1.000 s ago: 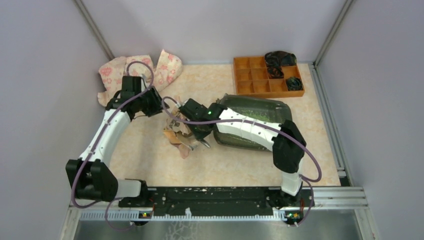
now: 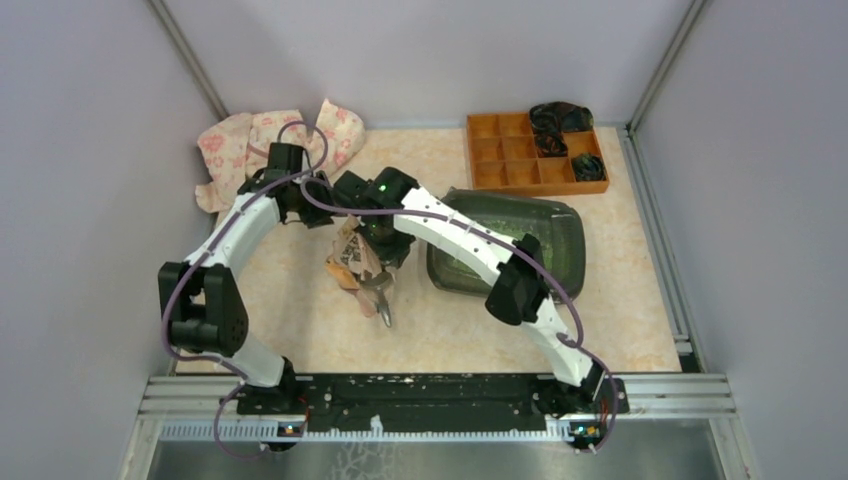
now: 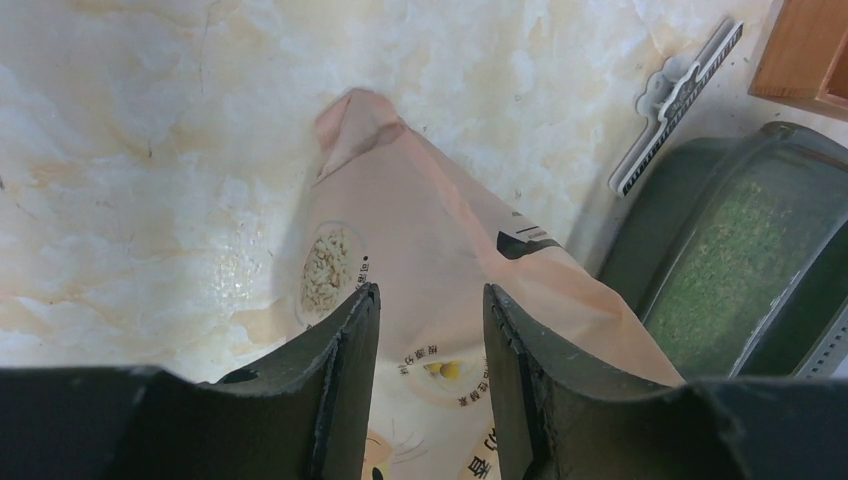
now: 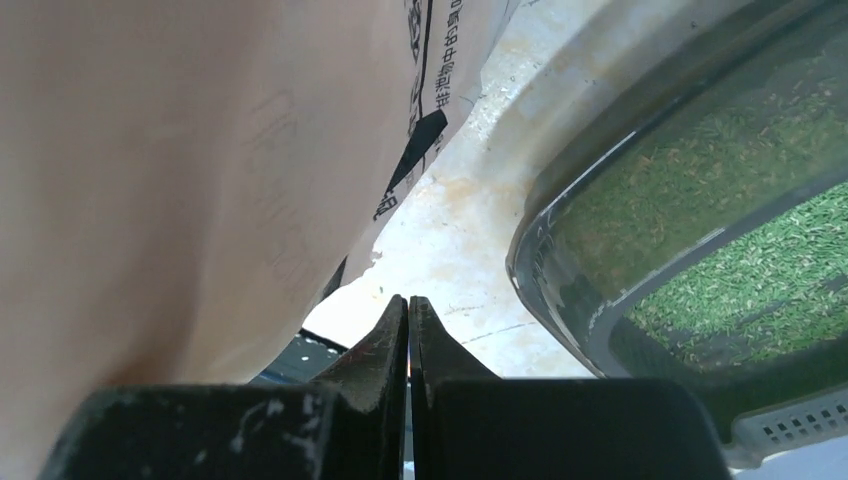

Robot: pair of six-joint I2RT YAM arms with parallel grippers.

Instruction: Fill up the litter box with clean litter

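A crumpled paper litter bag lies left of the dark green litter box, with a metal scoop at its front. My left gripper is above the bag, its fingers apart with nothing visibly held. My right gripper is shut, nothing showing between its tips, beside the bag and near the box's rim. Green pellets show in the box. The bag's opening is largely hidden by the right arm in the top view.
A wooden compartment tray with dark bags stands at the back right. Pink patterned cushions or cloths lie at the back left. A white clip strip lies by the box. The front of the table is mostly bare.
My left arm has shifted toward the back and right. My right gripper has moved back and left, and more of the scoop now shows at the bag's front. The right gripper's fingers closed just beside the paper litter bag and caught none of it.
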